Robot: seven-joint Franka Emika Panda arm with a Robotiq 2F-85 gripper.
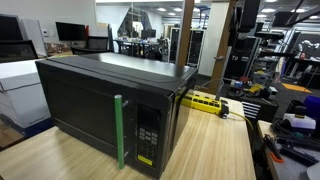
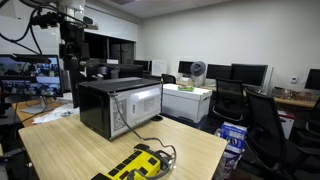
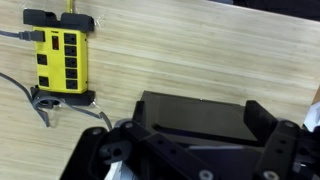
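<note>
A black microwave [image 1: 105,95] stands on the wooden table, its door closed and a green strip [image 1: 119,130] running down the door as a handle. Its side panel and back face the camera in exterior view 2 [image 2: 140,105]. From above, the wrist view shows its dark top edge [image 3: 195,108] beyond and between the fingers. My gripper is open, its two black fingers wide apart with nothing held. In exterior view 2 the arm [image 2: 70,45] hangs high at the upper left, above the table and clear of the microwave.
A yellow power strip [image 3: 62,60] with cables lies on the table behind the microwave. White boxes [image 1: 25,95] stand at the left in exterior view 1. Bare tabletop [image 2: 65,150] surrounds the microwave on several sides.
</note>
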